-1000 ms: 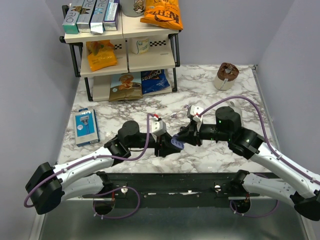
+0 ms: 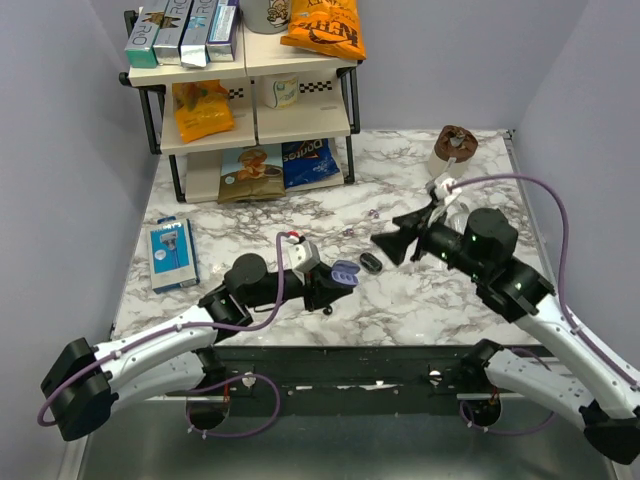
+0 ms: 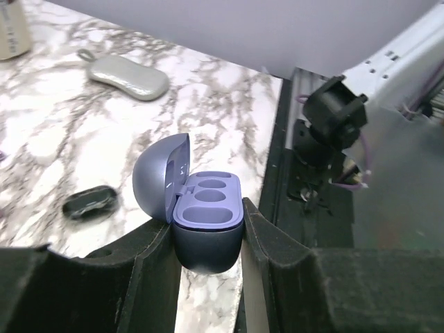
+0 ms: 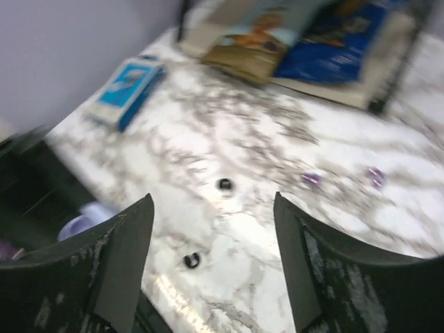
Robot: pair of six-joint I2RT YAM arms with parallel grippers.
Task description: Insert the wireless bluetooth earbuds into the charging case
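My left gripper is shut on the purple earbud charging case [image 3: 208, 208], held upright with its lid hinged open and several empty-looking wells showing; it also appears in the top view [image 2: 344, 275]. My right gripper [image 2: 390, 240] hangs in the air up and right of the case, its fingers apart, with nothing seen between them. A dark oblong object [image 3: 90, 202] lies on the marble near the case. Small purple pieces [image 4: 377, 176] lie on the table, blurred in the right wrist view; whether they are earbuds I cannot tell.
A shelf rack [image 2: 255, 135] with snack bags stands at the back. A blue box [image 2: 172, 258] lies at the left, a brown-topped container [image 2: 452, 150] at back right. A grey pouch [image 3: 128, 76] lies on the table. The front edge is close below the grippers.
My right gripper has moved away from the case, up and toward the back right. My left gripper, still holding the case, has shifted slightly left and toward the back.
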